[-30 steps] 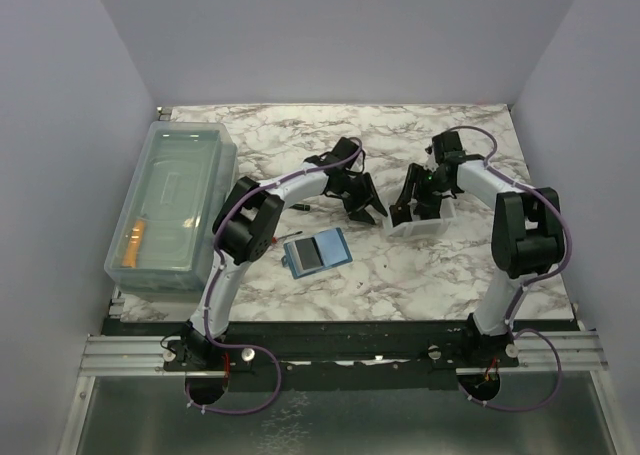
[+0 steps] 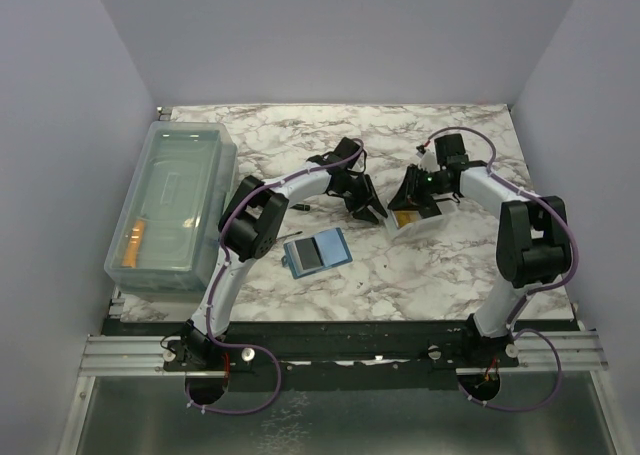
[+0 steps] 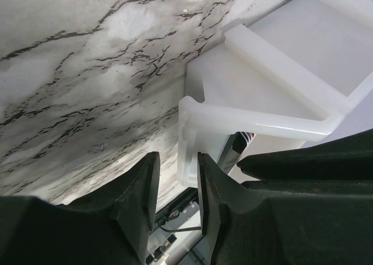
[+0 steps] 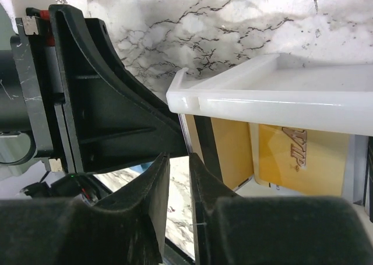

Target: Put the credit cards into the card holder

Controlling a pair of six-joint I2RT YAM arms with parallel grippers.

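The white card holder (image 2: 420,225) stands right of centre, holding cards, among them a yellow card (image 4: 300,160). My left gripper (image 2: 368,207) is at the holder's left end; in the left wrist view its fingers (image 3: 145,189) are close beside the white end wall, and what lies between them is unclear. My right gripper (image 2: 410,200) is over the holder. In the right wrist view its fingertips (image 4: 179,165) are close together at the edge of an orange and black card (image 4: 230,148); whether they grip it is hard to see.
A blue card case (image 2: 330,247) lies at centre left, near small dark items (image 2: 300,206). A large translucent bin (image 2: 150,265) occupies the left side. The marble front area on the right is clear.
My right gripper has shifted slightly over the holder, and more yellow shows inside it in the top view. My left arm is nearly unchanged.
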